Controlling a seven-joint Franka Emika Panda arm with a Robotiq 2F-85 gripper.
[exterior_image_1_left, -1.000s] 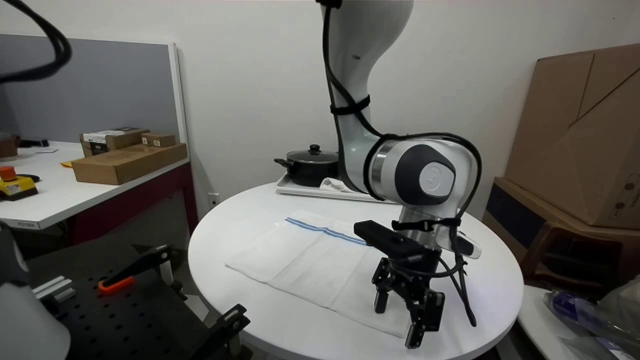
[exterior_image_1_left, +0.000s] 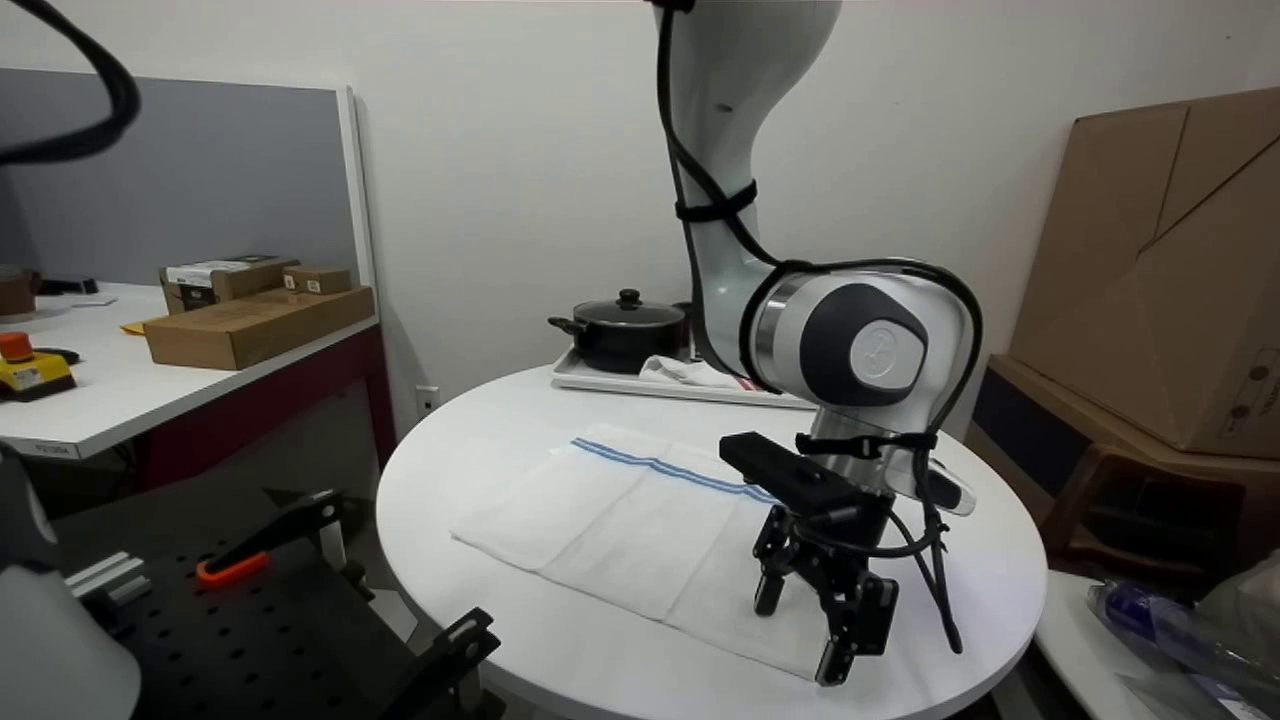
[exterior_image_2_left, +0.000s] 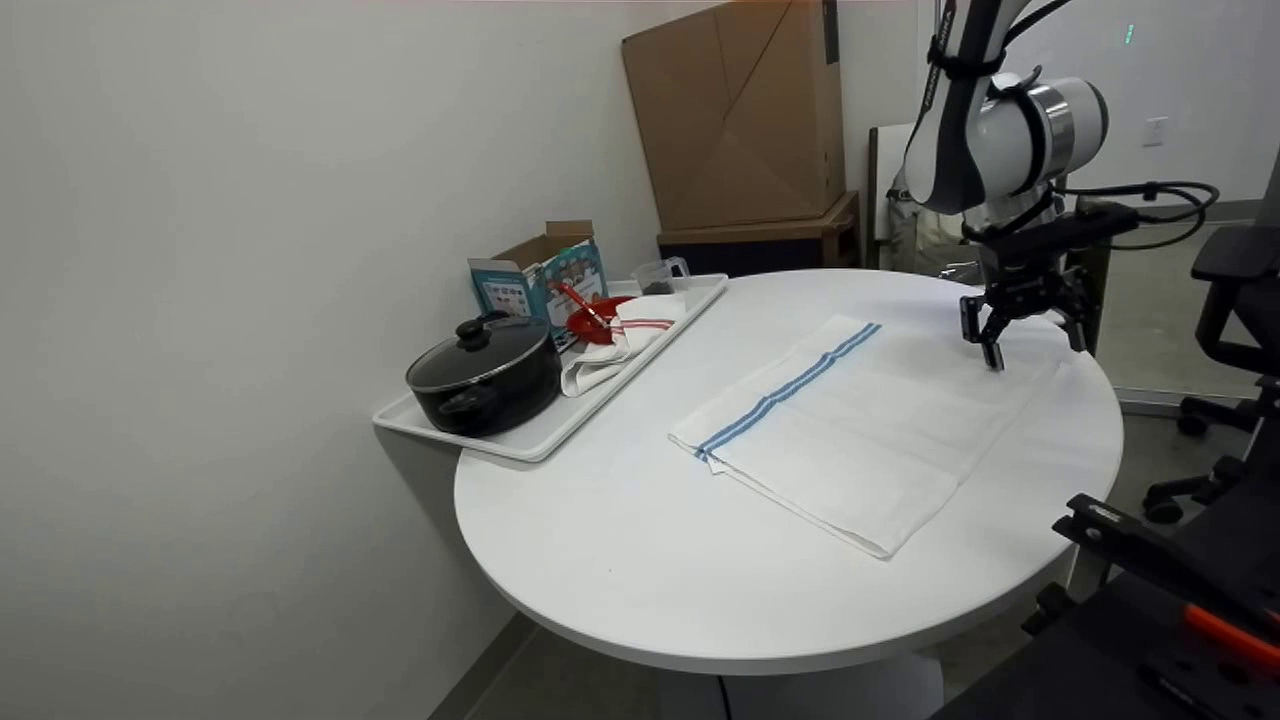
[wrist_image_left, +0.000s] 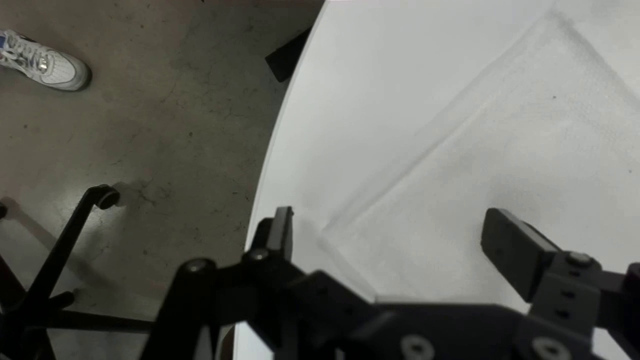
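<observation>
A white towel with blue stripes along one side (exterior_image_1_left: 624, 528) lies spread flat on the round white table (exterior_image_1_left: 450, 456). In exterior view 1, my gripper (exterior_image_1_left: 798, 638) is low over the towel's near right part, open with its fingers wide apart. From the other side, the gripper (exterior_image_2_left: 1035, 350) is seen at the towel's far right end. The wrist view has a corner of the towel (wrist_image_left: 432, 240) between the two spread fingers, with one finger over the cloth and the other beyond its corner, near the table edge. Nothing is held. Whether the fingertips touch the cloth is hard to tell.
At the back, against the wall, a white tray (exterior_image_2_left: 528, 450) carries a black lidded pot (exterior_image_2_left: 486, 372), a red bowl (exterior_image_2_left: 597, 322), a folded cloth (exterior_image_2_left: 624, 348) and an open box (exterior_image_2_left: 546, 282). Bare table surrounds the towel. Beyond the edge is floor.
My arm and gripper have shifted slightly to the right and a little upward in exterior view 1. The fingers stay open, and the towel lies as before.
</observation>
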